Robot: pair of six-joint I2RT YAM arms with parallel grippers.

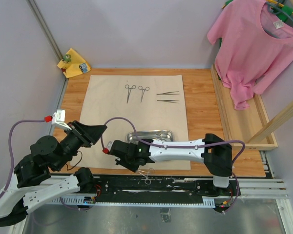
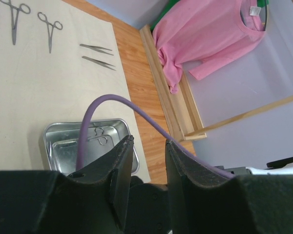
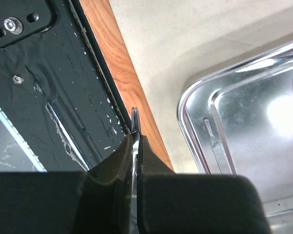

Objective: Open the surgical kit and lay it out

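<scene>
Two hemostats (image 1: 129, 90) and two tweezers (image 1: 167, 100) lie on the beige sheet (image 1: 102, 97). The steel tray (image 2: 73, 151) with instruments inside is partly hidden by the right arm. My left gripper (image 1: 98, 132) hangs over the left of the sheet, open and empty. My right gripper is shut on scissor-like metal (image 3: 135, 119), whose points show at its fingertips, left of the tray in the right wrist view. Its looped handles (image 1: 147, 180) show over the black front rail.
A pink shirt (image 1: 254, 48) hangs at right above a wooden rack (image 1: 224, 122). A yellow cloth (image 1: 75, 63) lies at back left. The left part of the sheet is clear. Purple cables arch over both arms.
</scene>
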